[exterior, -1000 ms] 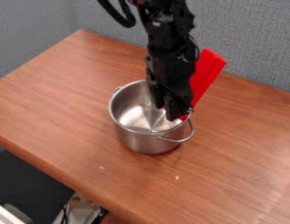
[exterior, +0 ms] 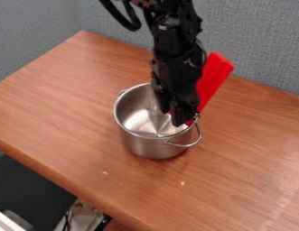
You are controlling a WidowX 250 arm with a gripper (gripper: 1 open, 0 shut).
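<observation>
A steel pot (exterior: pixel 145 135) with side handles stands on the wooden table (exterior: pixel 79 117). My black gripper (exterior: pixel 178 116) is over the pot's right part, low at its rim, and is shut on a red object (exterior: pixel 213 74), a flat piece that rises behind the gripper to the right. The lower end of the red object is mostly hidden by the gripper; a little red shows by the fingertips. The pot's inside is partly hidden by the arm.
A grey fabric partition (exterior: pixel 248 36) runs behind the table. The table is clear to the left, front and right of the pot. Cables and pale items lie below the table's front left edge.
</observation>
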